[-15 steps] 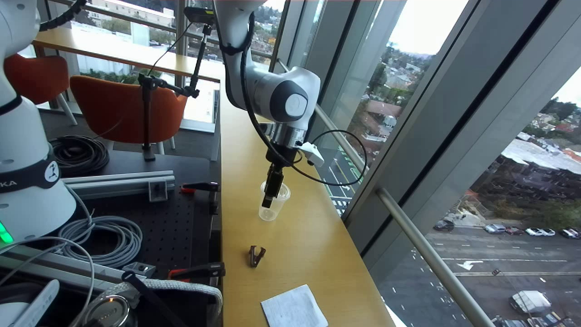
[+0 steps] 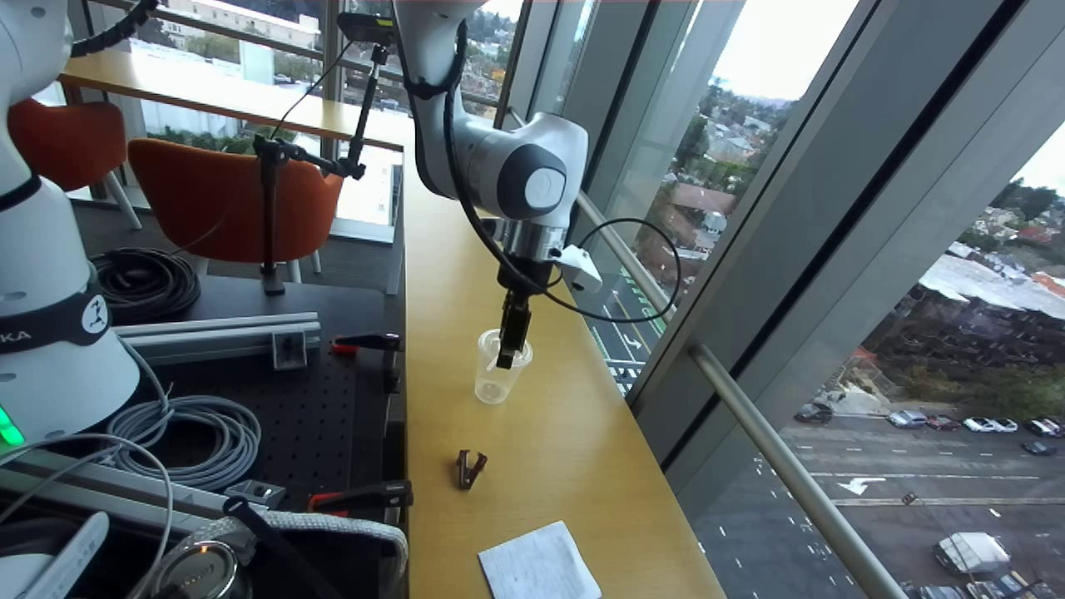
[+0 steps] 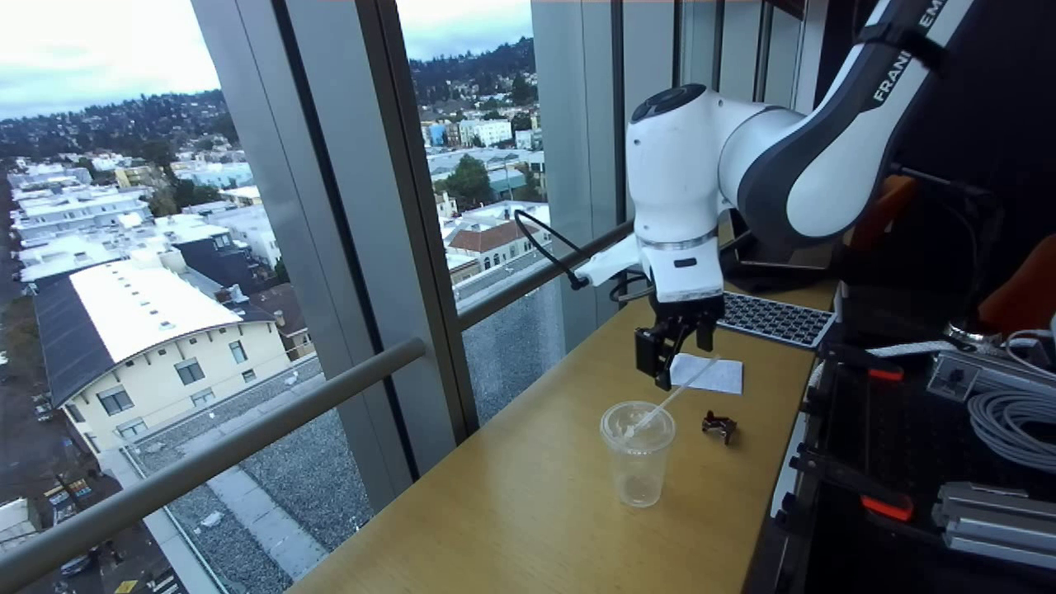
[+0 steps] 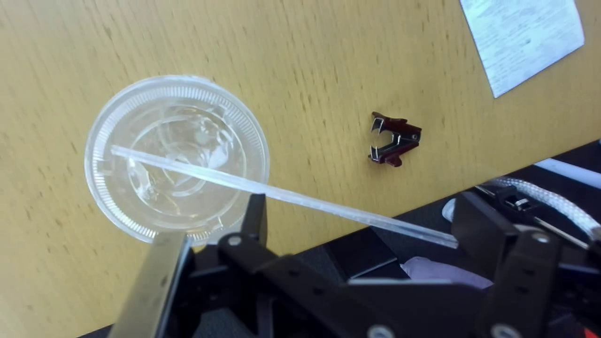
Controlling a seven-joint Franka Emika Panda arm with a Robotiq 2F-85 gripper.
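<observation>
A clear plastic cup (image 3: 638, 465) with a lid stands upright on the wooden table. From inside it a pale translucent straw (image 4: 327, 205) leans out at a slant. My gripper is open above the cup's side, its black fingers (image 4: 256, 217) wide apart. In the wrist view the straw crosses the gap, and its free end reaches the right-hand finger; whether it touches cannot be told. Exterior view 1 has the gripper (image 2: 507, 358) in front of the cup's rim, hiding part of it.
A dark staple remover (image 4: 397, 140) lies near the cup, with a white sheet of paper (image 2: 540, 562) farther along. Clamps (image 2: 361, 497) and cables line one table edge; a metal railing (image 3: 213, 445) and windows run along the other. Bare table surrounds the cup.
In exterior view 1 my gripper has shifted slightly right and up, and its tilt has become more upright. The cup, staple remover and paper have stayed put.
</observation>
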